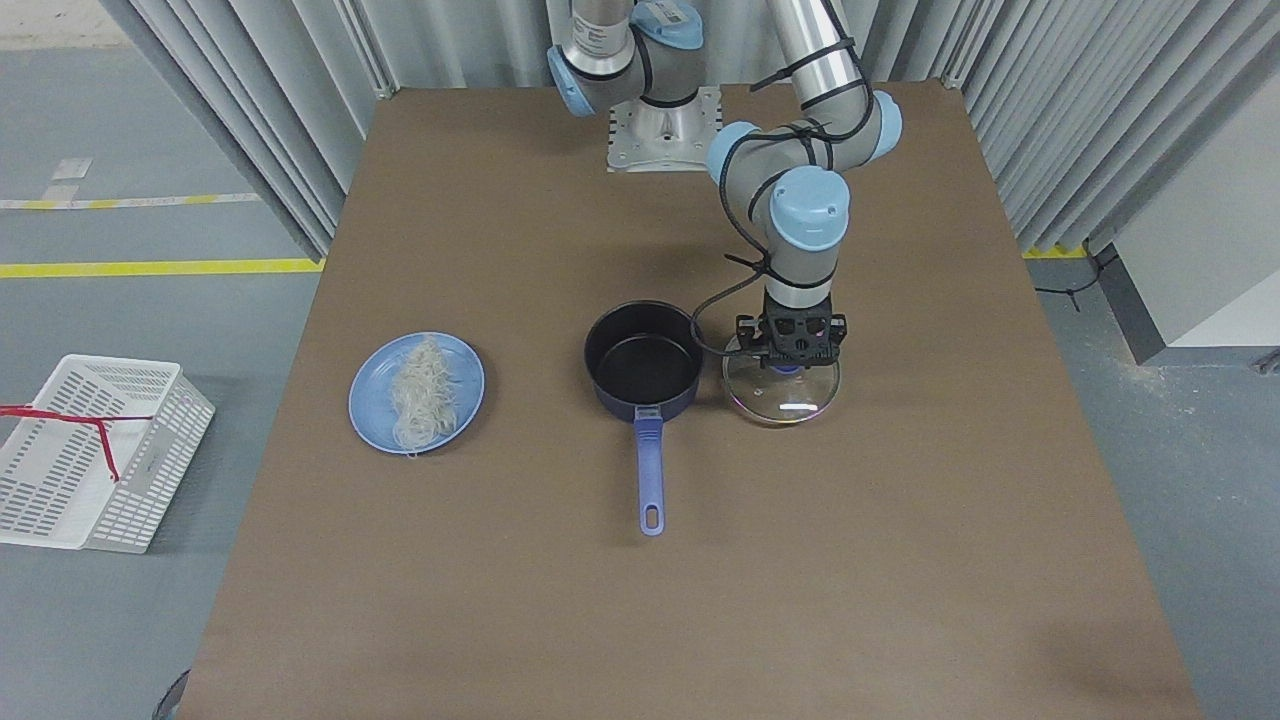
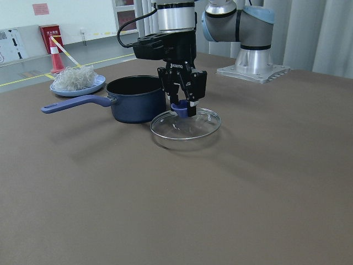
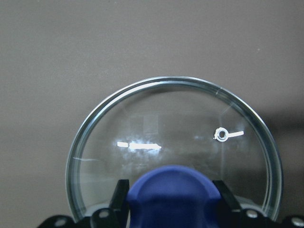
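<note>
A glass lid (image 1: 780, 402) with a blue knob (image 3: 173, 199) is low at the table, just right of the dark blue pot (image 2: 132, 107), whose lavender handle (image 1: 650, 480) points toward the front. My gripper (image 2: 182, 105) is down around the knob, one finger on each side, shut on it. The pot is uncovered and its dark inside looks empty in the front view. Whether the lid rests fully on the table is hard to tell.
A blue plate (image 1: 372, 396) with white noodles (image 1: 422, 390) lies left of the pot. The table (image 1: 900, 540) is clear in front and to the right. A white basket (image 1: 168, 480) stands on the floor at left.
</note>
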